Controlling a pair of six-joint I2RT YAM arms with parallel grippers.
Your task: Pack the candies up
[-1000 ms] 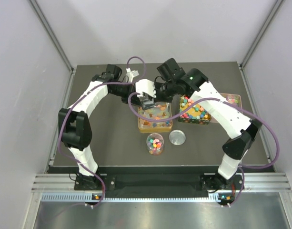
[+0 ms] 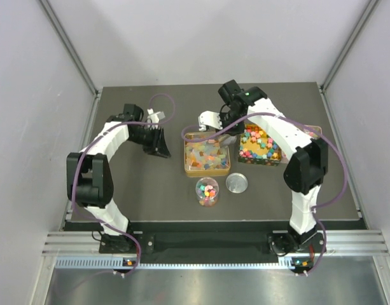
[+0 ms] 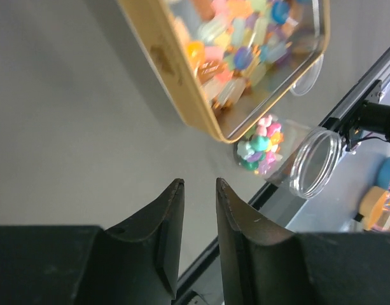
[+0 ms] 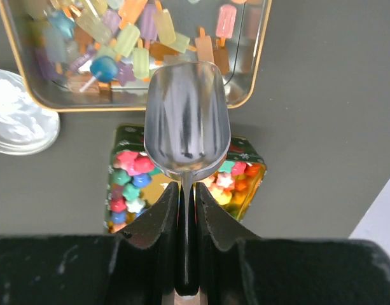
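A metal scoop (image 4: pixel 185 117) is held by my right gripper, shut on its handle, above the table between the tins. The tin of popsicle-shaped candies (image 2: pixel 206 152) sits at centre; the box of colourful candies (image 2: pixel 258 145) is to its right. A clear jar (image 2: pixel 206 191), partly filled with candies, stands in front, with a round lid (image 2: pixel 236 182) beside it. My left gripper is part open and empty over bare table left of the centre tin, its fingertips apart.
A pink container (image 2: pixel 311 132) lies at the far right, partly behind the right arm. The table's left and back areas are clear apart from the arms.
My left gripper has moved from the centre tin out to the left. The right arm has shifted rightward with the scoop, toward the candy box.
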